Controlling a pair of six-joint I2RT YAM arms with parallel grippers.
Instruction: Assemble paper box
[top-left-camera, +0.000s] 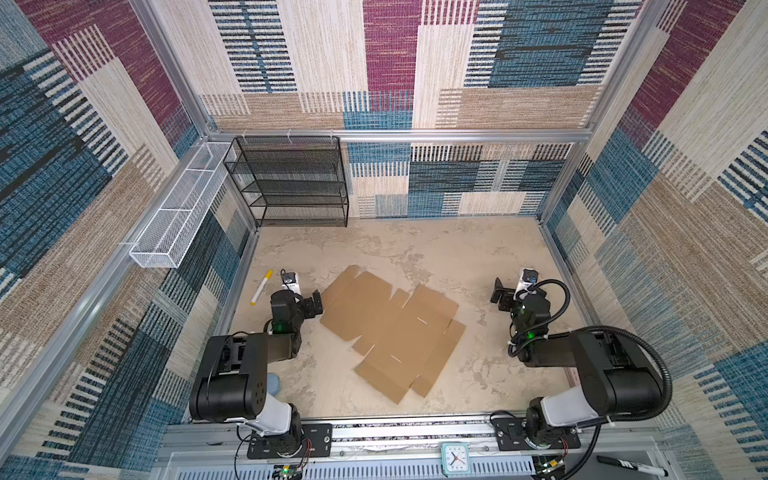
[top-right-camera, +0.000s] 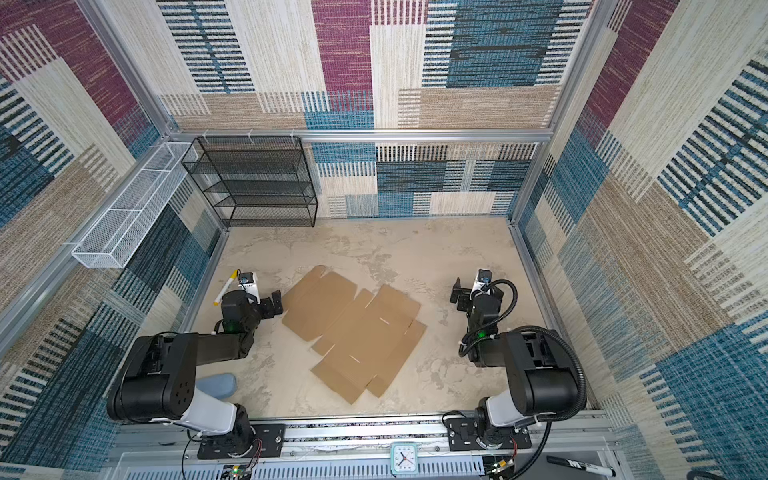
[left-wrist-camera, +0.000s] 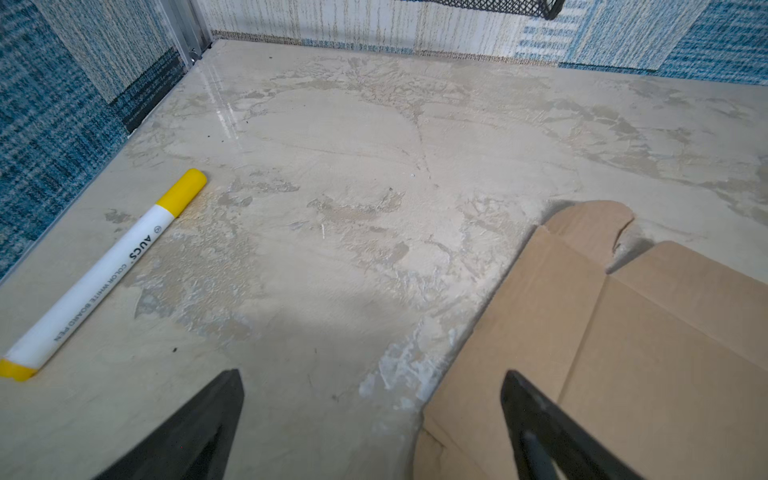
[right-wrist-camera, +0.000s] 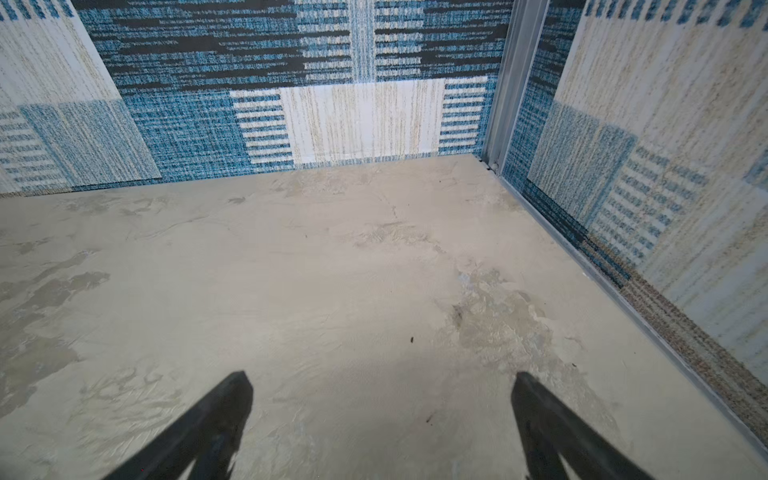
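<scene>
A brown cardboard sheet (top-left-camera: 408, 340), cut as a box blank with flaps and slots, lies unfolded and flat in the middle of the table. Its left panel (left-wrist-camera: 656, 352) fills the lower right of the left wrist view, with a rounded tab (left-wrist-camera: 592, 226) at the far end. My left gripper is open just left of the cardboard, nothing between its fingers. On the table's right side, clear of the sheet, my right gripper stands open and empty. Only bare tabletop shows in the right wrist view.
A yellow-and-white marker (left-wrist-camera: 108, 272) rests left of the left gripper. Behind it hangs a black mesh rack (top-left-camera: 288, 184); a white wire basket (top-left-camera: 180, 212) hangs on the left wall. A blue object (top-right-camera: 217, 385) lies near the left arm's base. The table's back and right are free.
</scene>
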